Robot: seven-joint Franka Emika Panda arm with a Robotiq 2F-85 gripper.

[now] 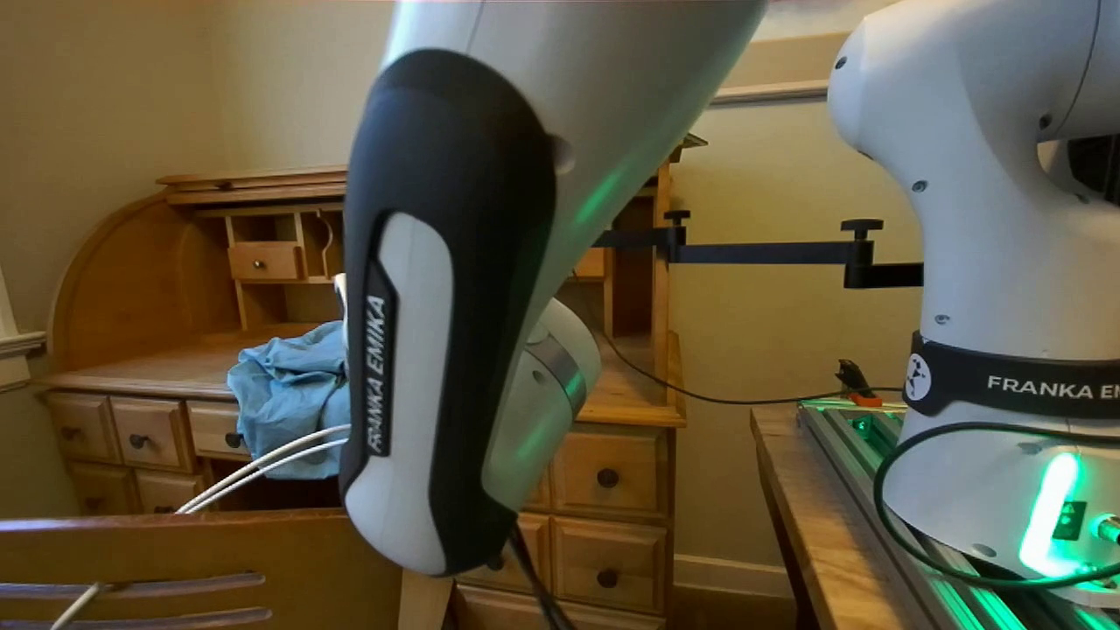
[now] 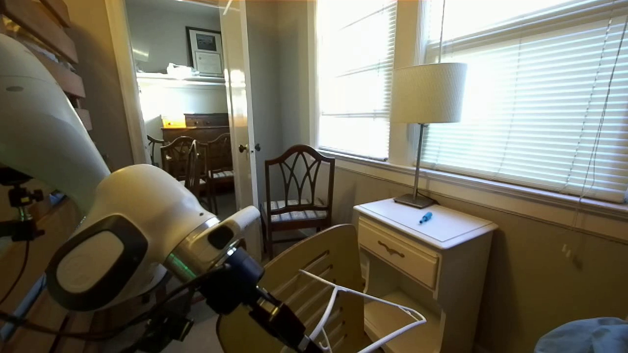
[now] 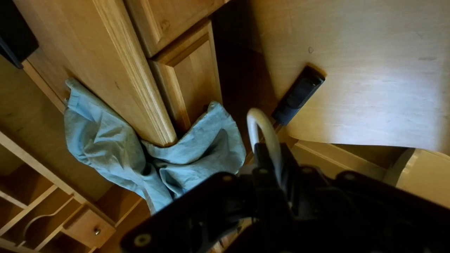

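A white hanger (image 2: 377, 292) extends from the fingertips of my gripper (image 2: 310, 344), over the wooden chair back, in exterior view 2. In the wrist view its curved white end (image 3: 263, 126) rises from between the dark fingers of the gripper, which is shut on it. Exterior view 1 shows two thin white bars of the hanger (image 1: 268, 462) sloping down to the left above the chair, while the arm hides the gripper. A blue cloth (image 3: 194, 156) drapes over the desk edge, left of the fingers in the wrist view.
The slatted chair back (image 1: 199, 556) stands before the roll-top desk (image 1: 115, 362). Another white bar (image 1: 79, 607) shows at the chair slots. A black object (image 3: 298, 96) lies at the pale board's edge. A white nightstand (image 2: 406, 226) with a lamp (image 2: 430, 94) stands by the windows.
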